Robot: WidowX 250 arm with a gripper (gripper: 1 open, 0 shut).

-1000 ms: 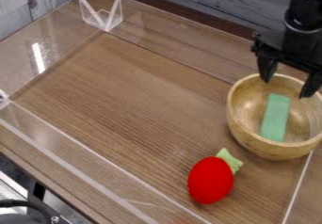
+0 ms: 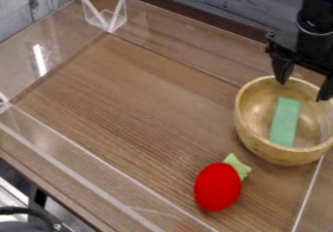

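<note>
My black gripper [image 2: 297,58] is at the upper right, over the back part of a tan bowl [image 2: 260,136], with its fingers apart and open. Inside the bowl lies a pale green oblong object [image 2: 285,122]. In front of the bowl, toward the bottom, sits a red object [image 2: 217,188] shaped like a tomato or strawberry, with a small green top [image 2: 237,165].
The wooden table [image 2: 111,99] is largely bare in the middle and on the left. A clear plastic V-shaped piece [image 2: 107,14] stands at the back left.
The gripper has shifted slightly to the right from its place over the bowl. The bowl, green object and red object stay where they were.
</note>
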